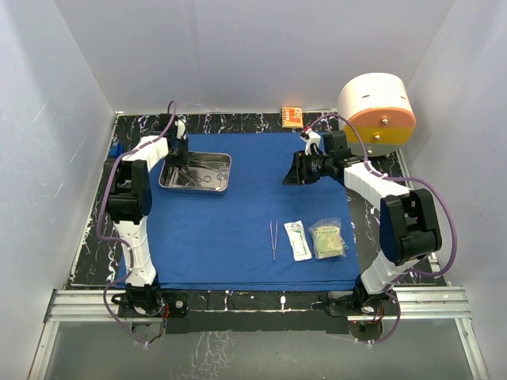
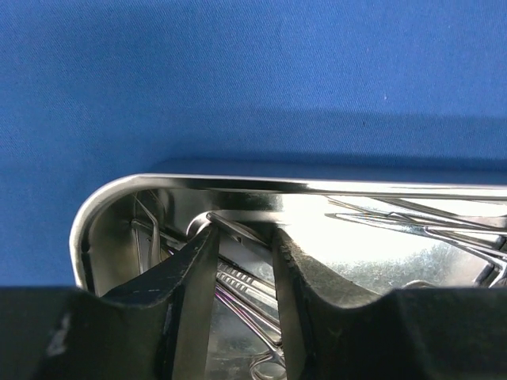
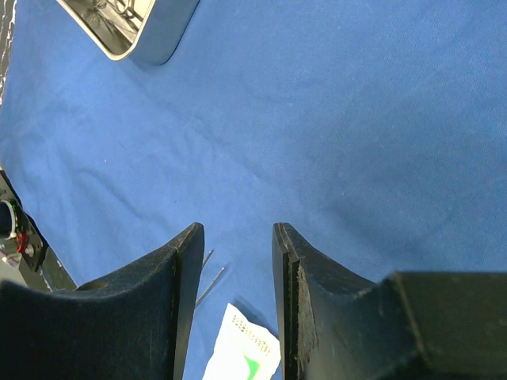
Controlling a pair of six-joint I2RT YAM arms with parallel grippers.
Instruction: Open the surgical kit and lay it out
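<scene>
A steel tray [image 1: 225,178] holding scissors, clamps and other instruments [image 2: 444,237] lies at the back left of the blue cloth. My left gripper is down in its far-left corner, fingers part open around a thin metal instrument; whether it grips it is unclear. My right gripper is open above bare cloth, right of the tray, nothing between its fingers. Thin metal tweezers [image 1: 273,241], a white packet [image 1: 298,240] and a bagged gauze pack [image 1: 328,239] lie at the front right of the cloth.
An orange box [image 1: 291,117] stands at the back edge. A rounded cabinet [image 1: 375,103] with a yellow drawer occupies the back right corner. The cloth's middle and front left are clear. Walls border the table.
</scene>
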